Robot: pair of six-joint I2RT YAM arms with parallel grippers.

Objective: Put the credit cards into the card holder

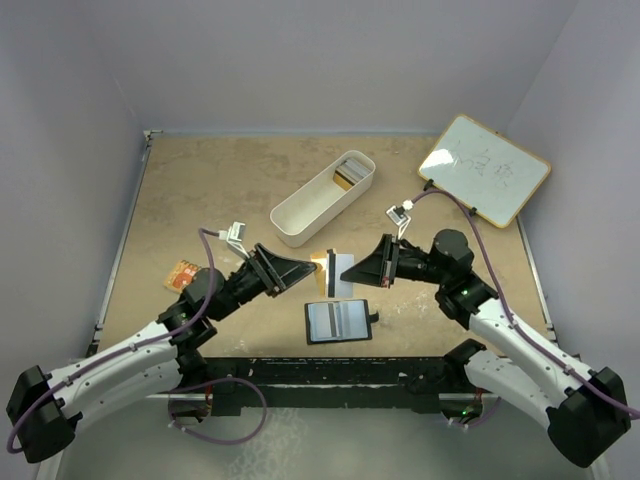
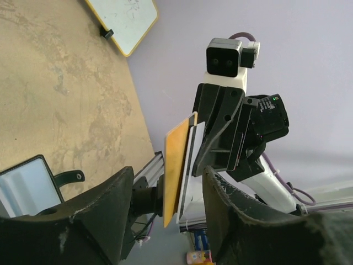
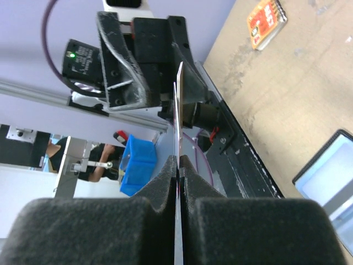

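Two cards, an orange one (image 2: 175, 160) and a pale one with a dark stripe (image 1: 340, 275), hang side by side, slightly fanned, above the table. My right gripper is shut on them; their thin edges stick out from its fingertips. Facing them from the other side, my left gripper is open, the cards standing in the space ahead of and between its fingers, apparently not pinched. On the table just in front lies a flat card holder (image 1: 338, 321) with a black border, a pale face and a black side tab.
A long white box (image 1: 288, 228) with several cards at its far end stands behind the grippers. At the back right lies a whiteboard (image 1: 485, 168). An orange spiral notebook (image 1: 182, 275) is beside the left arm. Bare table surrounds these.
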